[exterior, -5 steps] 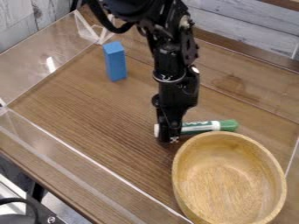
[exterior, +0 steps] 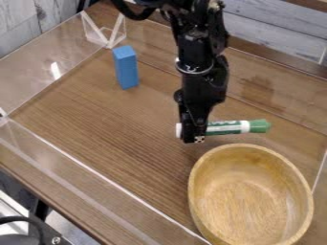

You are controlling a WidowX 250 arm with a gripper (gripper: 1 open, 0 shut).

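Observation:
The black gripper [exterior: 194, 130] is shut on a white and green tube [exterior: 230, 127], held near its left end, with the green cap pointing right. The tube hangs just behind a large tan oval bowl [exterior: 202, 205], which is in the front right.
A blue box [exterior: 125, 66] stands upright at the back left of the wooden table [exterior: 90, 144]. A white object [exterior: 102, 29] is at the table's back left edge. The left and middle of the table are mostly clear.
The gripper has moved up and slightly right, taking the tube with it; the tube's green end is raised compared with before.

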